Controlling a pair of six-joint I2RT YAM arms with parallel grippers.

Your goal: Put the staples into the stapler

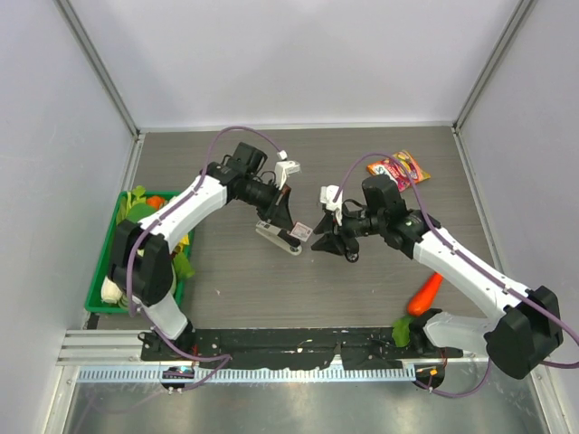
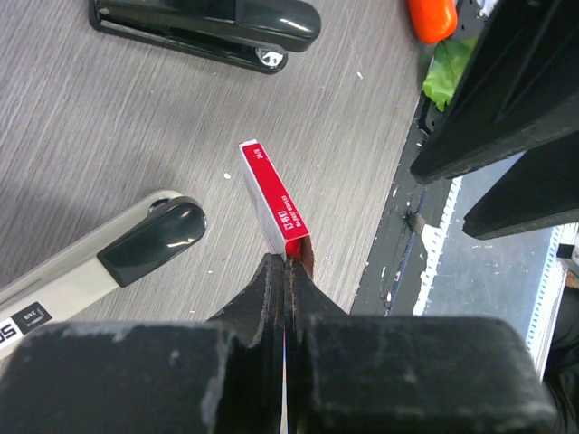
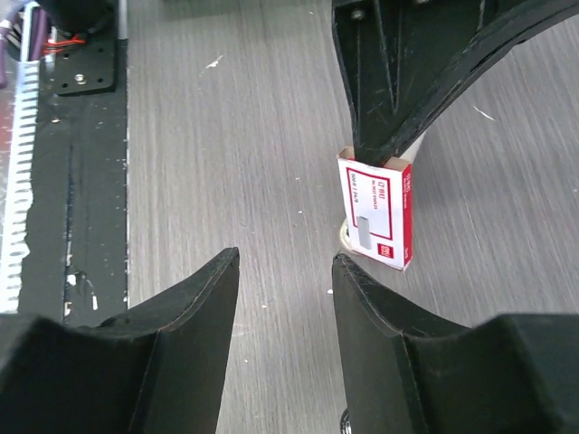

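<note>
A small red-and-white staple box (image 1: pixel 301 231) hangs at the fingertips of my left gripper, which is shut at the box's open end. The right wrist view shows the fingertips within the opening of the staple box (image 3: pixel 373 217); what exactly they pinch is hidden. My right gripper stands open, with nothing between its fingers, a little apart from the box. A cream stapler with a black end (image 2: pixel 136 249) lies on the table beneath the left gripper. A black stapler (image 2: pixel 204 23) lies to the right, partly under the right gripper in the top view.
At the left stands a green basket (image 1: pixel 95 303) of vegetables. A red snack bag (image 1: pixel 399 169) lies at the back right and an orange carrot (image 1: pixel 425 294) at the front right. The front middle of the table (image 1: pixel 289 298) is bare.
</note>
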